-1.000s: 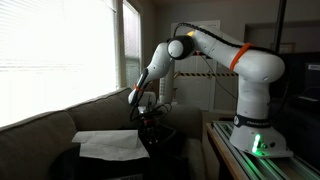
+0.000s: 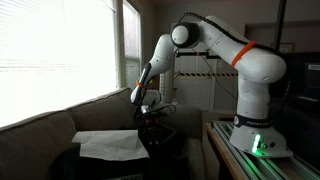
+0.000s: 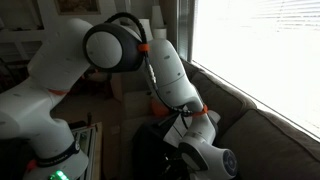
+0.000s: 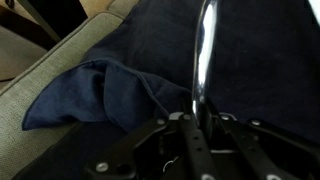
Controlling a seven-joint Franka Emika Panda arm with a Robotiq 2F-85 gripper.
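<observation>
My gripper is shut on a shiny metal rod-like piece [image 4: 206, 45], which stands out from between its fingers in the wrist view. What the rod belongs to cannot be made out. Below and around it spreads dark navy cloth [image 4: 130, 92], with a fold at the left. From exterior view 1, the gripper [image 2: 150, 112] is low over the dark cloth on the couch, its fingers lost in the dark.
A white sheet [image 2: 110, 145] lies on the dark cloth nearer the camera. The couch back [image 2: 40, 138] runs beneath the bright window. A wooden table edge [image 2: 238, 158] is beside the arm's base.
The arm's elbow has risen a little and shifted slightly right. The wrist has moved only slightly; the sheet and cloth look the same.
</observation>
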